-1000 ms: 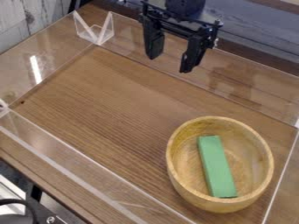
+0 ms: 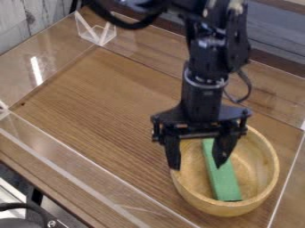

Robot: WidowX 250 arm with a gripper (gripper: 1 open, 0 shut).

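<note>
My black gripper [image 2: 199,134] is low over a round yellow bowl [image 2: 256,196] at the lower right, its fingers spread open around the bowl's rear part. Inside the bowl lies a long green block [image 2: 224,183], its upper end partly under the gripper. Whether the fingers touch the bowl or block cannot be told.
The wooden table [image 2: 89,107] is mostly clear to the left and behind. A clear plastic object [image 2: 95,27] stands at the back left. The table's edges show at the left and right.
My gripper has come down from the back of the table toward the near side, over the bowl and green block, which have not visibly moved.
</note>
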